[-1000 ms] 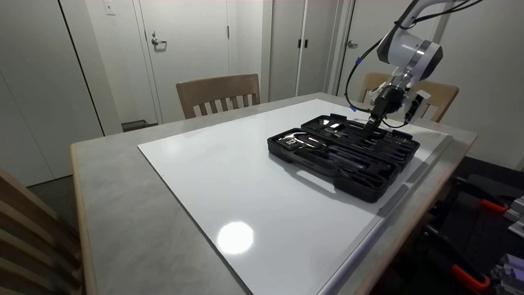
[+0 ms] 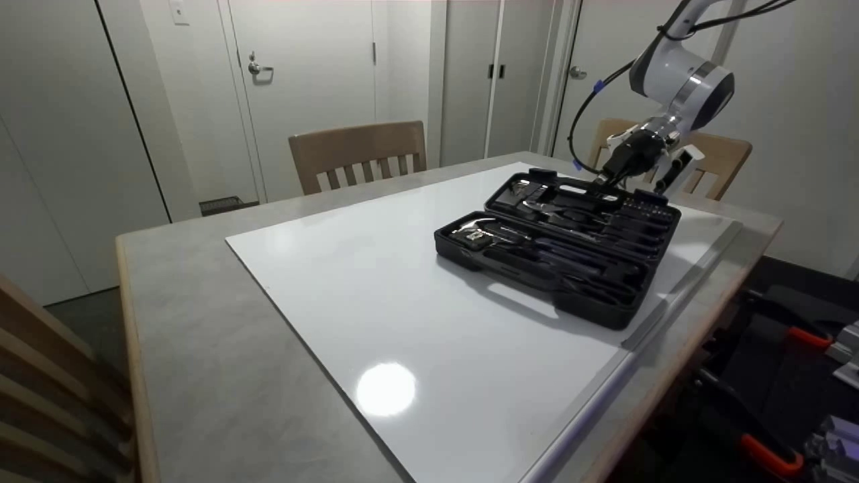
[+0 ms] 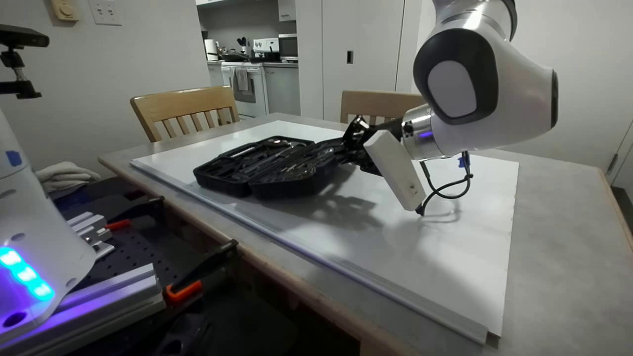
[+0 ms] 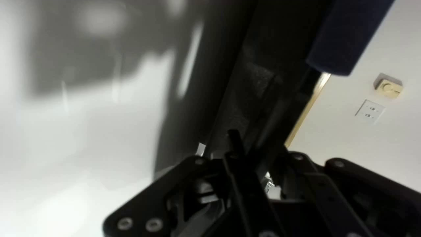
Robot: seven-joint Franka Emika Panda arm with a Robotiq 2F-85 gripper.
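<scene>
A black toolbox lies unfolded, its front half (image 2: 515, 270) flat on the white board and its back half (image 2: 580, 233) tilted up at the outer edge. Metal and dark tools sit in both halves. At that raised outer edge, my gripper (image 2: 605, 180) is shut on the case. In the second exterior view the gripper (image 3: 350, 147) meets the raised half (image 3: 323, 175) from the right, with a shadow below it. The wrist view is dark and close: the case's black wall (image 4: 229, 91) runs up from the gripper, and the exact contact is hard to make out.
The white board (image 2: 346, 282) is clear left of the toolbox. A raised strip (image 3: 332, 264) runs along the board's edge on the robot base side. Wooden chairs (image 2: 362, 149) stand around the table. Clamps with orange handles (image 3: 184, 291) sit beside the base.
My gripper has risen slightly with the toolbox's outer edge and leaned over more. The back half of the toolbox has risen from lying flat to a tilt, and the case has shifted slightly.
</scene>
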